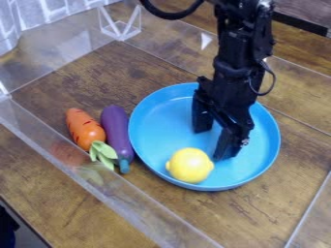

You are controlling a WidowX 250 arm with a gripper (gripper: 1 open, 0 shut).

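A black robot gripper (223,124) reaches down from the top into a round blue plate (165,136), its open fingertips low over the plate's right half. A yellow ball-like object (191,166), perhaps a lemon, lies on the plate's front left, apart from the fingers. Left of the plate lie a purple eggplant (114,131) and an orange carrot (85,129) with green leaves.
The wooden table (104,213) is bare at the back left and to the right of the plate. Clear plastic walls run along the left front, the top left and the right side.
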